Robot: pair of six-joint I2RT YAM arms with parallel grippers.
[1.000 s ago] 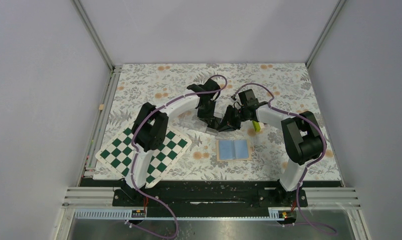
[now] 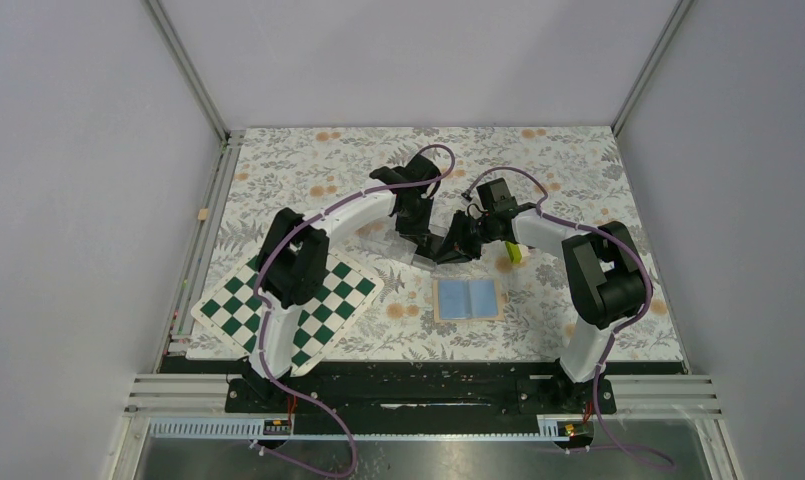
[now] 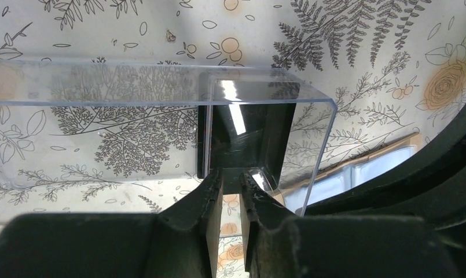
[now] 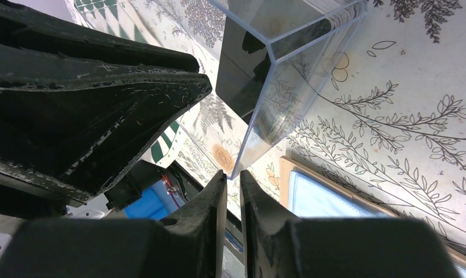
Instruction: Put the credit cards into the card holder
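Observation:
A long clear box (image 3: 132,103) lies on the patterned cloth, and a black flat block (image 3: 250,139) sits inside its right end. In the right wrist view, my right gripper is shut on the clear box's near edge at the corner. My left gripper is over the same end of the box, its fingers parted by a narrow gap. The black block's near edge shows in that gap; whether the fingers touch it I cannot tell. From above, both grippers largely cover the black block (image 2: 430,247). No separate card can be made out.
A blue-panelled tray (image 2: 468,300) lies in front of the box. On the left is a green-and-white checkered board (image 2: 353,290), partly under the left arm. A yellow-green object (image 2: 516,253) stands beneath the right arm. The cloth behind both grippers is clear.
Since about a second ago, the left arm has shifted slightly to the left. The right arm and the clear box have stayed in place.

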